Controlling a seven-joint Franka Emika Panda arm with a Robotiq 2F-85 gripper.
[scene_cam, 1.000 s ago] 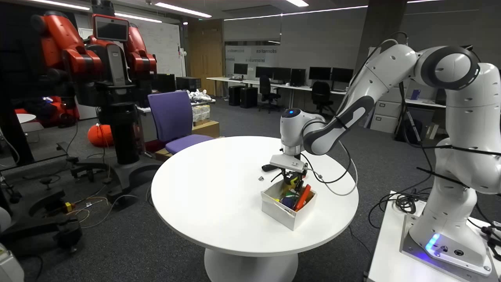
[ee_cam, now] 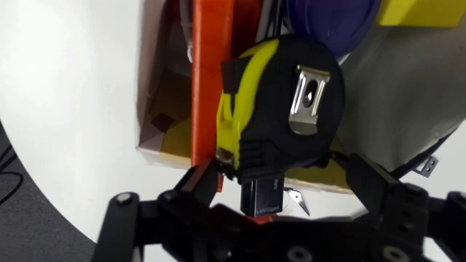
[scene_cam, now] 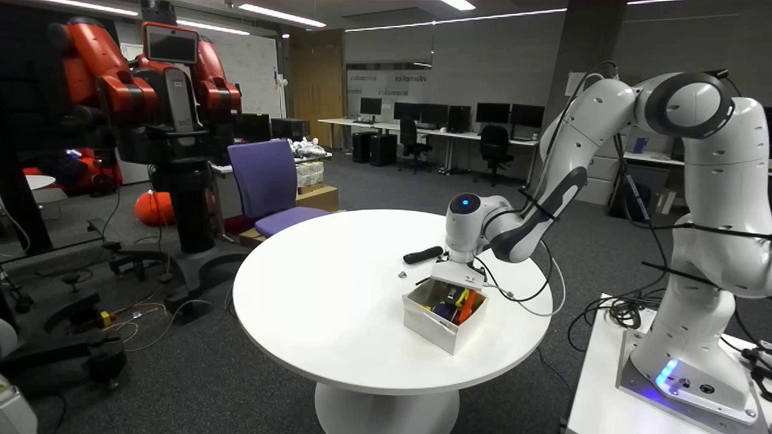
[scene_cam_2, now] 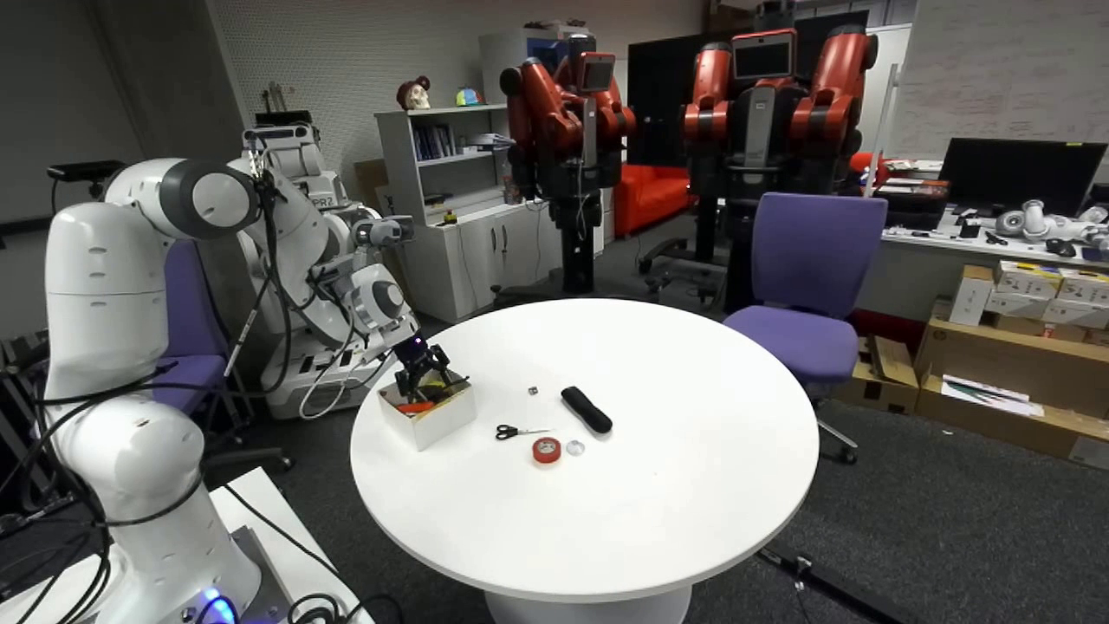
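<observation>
My gripper reaches down into the white box, its fingers spread wide. Between them in the wrist view is a black and yellow tape measure with a metal clip, lying on top of the other contents; the gripper is open. A small black adapter marked LAN/Gigabit shows just below it. An orange bar-shaped item runs along the tape measure's left side. Behind it are a dark blue round thing and a yellow block. In exterior view 1 the wrist mount hides the fingers.
On the white table lie scissors, a red tape roll, a clear disc, a black elongated object and a small metal piece. The table's right half in exterior view 2 is clear.
The arm has come down towards the box and slightly right in exterior view 1. The fingers, seen above the box earlier, are now down in it.
</observation>
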